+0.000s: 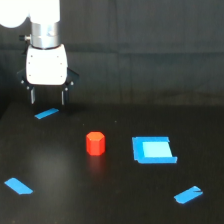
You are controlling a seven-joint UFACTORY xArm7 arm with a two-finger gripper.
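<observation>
A red hexagonal block (95,143) rests on the black table, a little left of the middle. To its right lies a blue-bordered square (140,150) with a pale, light-blue centre; the two are clearly apart. At the upper left hangs my gripper (48,98), a white hand with dark fingers pointing down and spread wide. It is open, nothing shows between the fingers, and it stands well away from the block.
Short blue tape strips mark the table: one (46,114) below the gripper, another (18,186) at front left, a third (188,195) at front right. A dark curtain (140,60) spans the back. The table around the block is clear.
</observation>
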